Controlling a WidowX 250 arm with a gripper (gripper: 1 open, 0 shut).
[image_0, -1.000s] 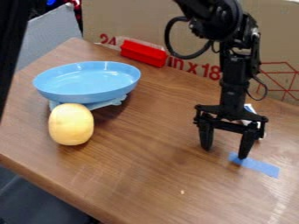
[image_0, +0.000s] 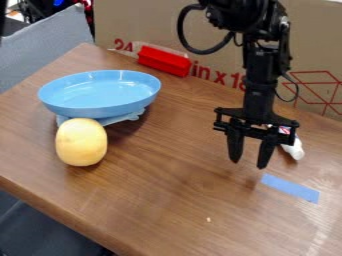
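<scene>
My black gripper (image_0: 250, 150) hangs over the right part of the wooden table, its two fingers pointing down and apart, with nothing visible between them. Just behind it on the right lies a white object (image_0: 293, 148) with coloured marks, partly hidden by the gripper. A blue tape strip (image_0: 290, 188) is on the table in front and to the right of the fingers.
A blue dish (image_0: 100, 90) on a pale support sits at the left, with a yellow potato-like object (image_0: 82, 142) in front. A red block (image_0: 164, 60) lies at the back by a cardboard box (image_0: 321, 45). The table's centre (image_0: 160, 180) is clear.
My gripper has moved up and slightly left, away from the blue tape, uncovering more of the white object. The other things are unmoved.
</scene>
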